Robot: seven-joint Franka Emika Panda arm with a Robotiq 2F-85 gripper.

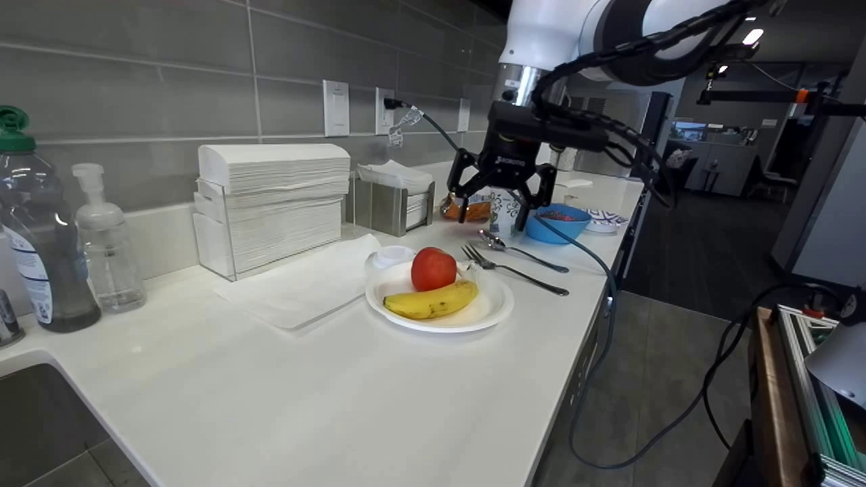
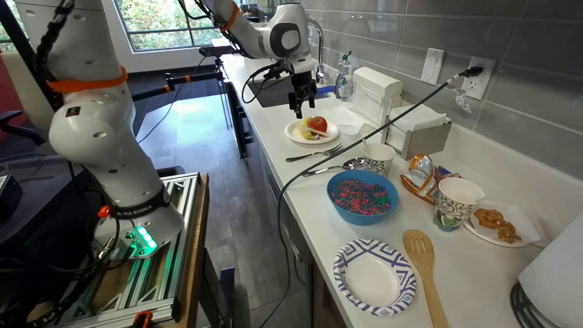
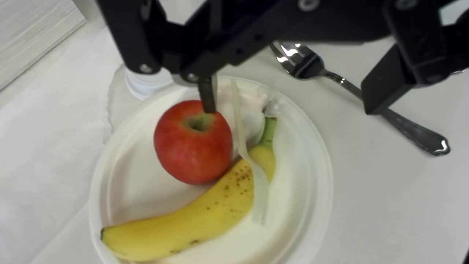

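My gripper is open, its two fingers spread with nothing between them. It hangs above the counter, near the white plate. On that plate rest a red apple and a yellow banana, side by side. A pale plastic utensil lies across the plate, over the banana near its stem. In the wrist view one fingertip overlaps the apple's top edge, and the other appears over the handle of a metal fork beside the plate. Whether either finger touches anything cannot be told.
A spoon, a blue bowl of small coloured pieces, paper cups, a patterned plate and a wooden spatula share the counter. A dark cable crosses over it. Bare counter lies towards the sink.
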